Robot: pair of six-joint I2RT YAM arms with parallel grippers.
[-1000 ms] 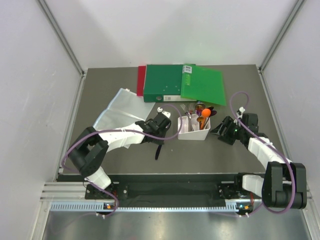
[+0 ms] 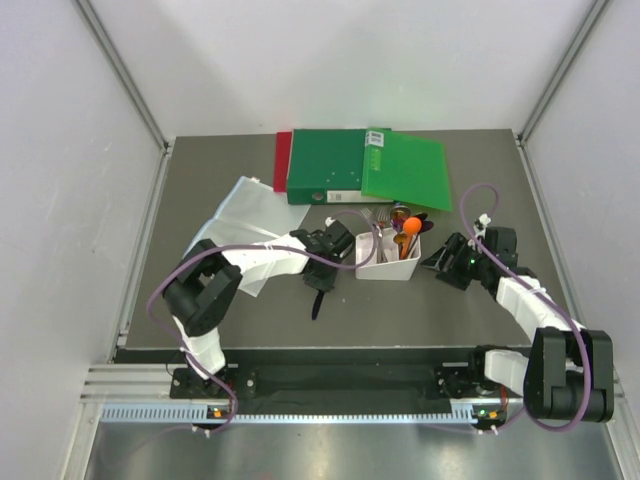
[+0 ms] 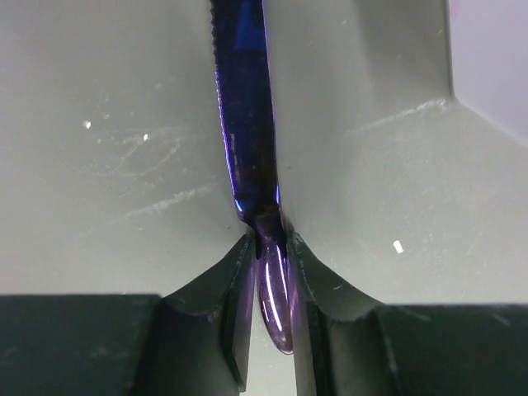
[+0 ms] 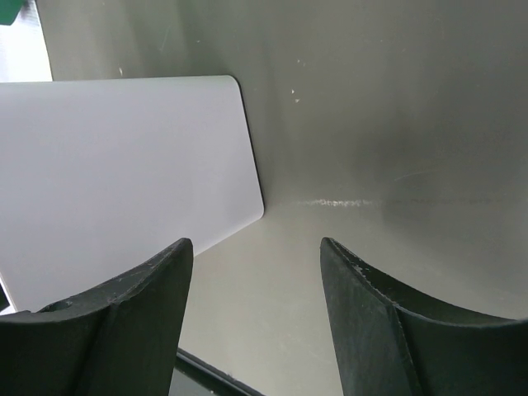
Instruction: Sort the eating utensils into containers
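A dark, purple-sheened knife (image 3: pixel 247 124) lies on the table; its serrated blade runs up the left wrist view. At its narrow neck, the fingers of my left gripper are closing, one on each side, but are not yet shut on it. From above, one end of the knife (image 2: pixel 317 306) sticks out below the left gripper (image 2: pixel 322 284), which hides the other end. The white utensil container (image 2: pixel 385 271) stands just right of that arm, holding several forks, spoons and other utensils. My right gripper stands open and empty, beside the container (image 4: pixel 132 157).
Behind the container lie a green binder (image 2: pixel 325 160), a bright green folder (image 2: pixel 410 170) and a red one (image 2: pixel 282 160). Clear plastic sleeves (image 2: pixel 255 210) lie behind the left arm. The table's front strip and right part are mostly bare.
The left arm has swung a little to the right, and its gripper now sits closer to the container. The knife's visible end has shifted slightly right. My right arm has kept still.
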